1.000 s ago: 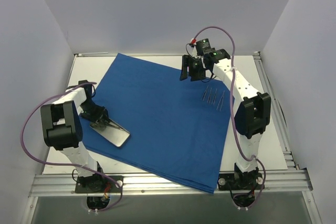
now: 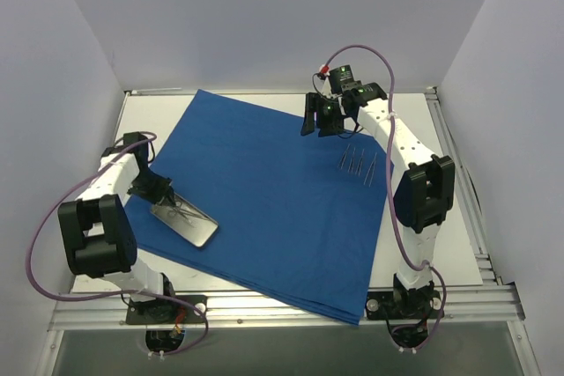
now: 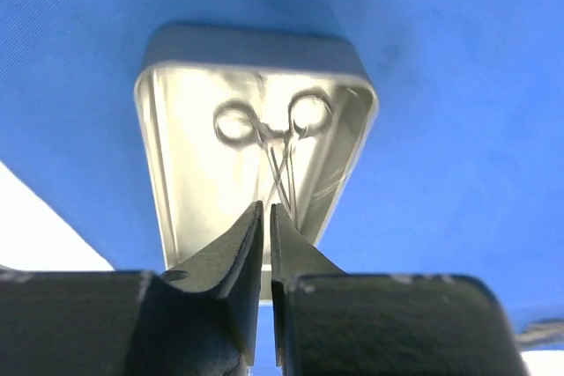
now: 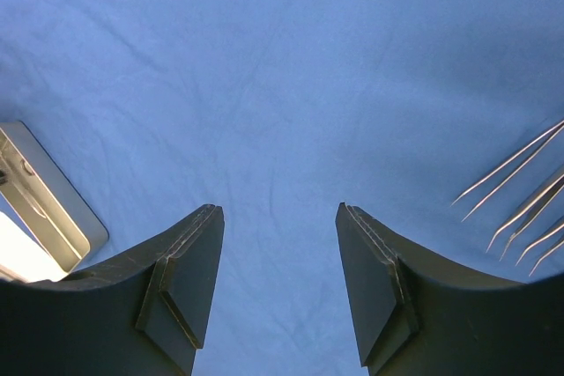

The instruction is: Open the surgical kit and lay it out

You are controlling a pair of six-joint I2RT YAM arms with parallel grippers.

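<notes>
A metal tray [image 2: 198, 233] lies at the left of the blue cloth, holding scissor-like instruments with ring handles [image 3: 309, 112]. My left gripper hangs over the tray, its fingertips close together; whether anything thin is between them is unclear. My right gripper stands open and empty above the cloth at the back right. Thin tweezer-like instruments [image 2: 359, 163] lie in a row on the cloth below and right of it, also at the right of the right wrist view.
The blue cloth [image 2: 264, 200] has a wide bare middle. White table [image 2: 154, 112] shows around it, bordered by rails and grey walls.
My left arm has drawn a little back and to the left from over the tray, showing more of the instruments. The right arm is unchanged.
</notes>
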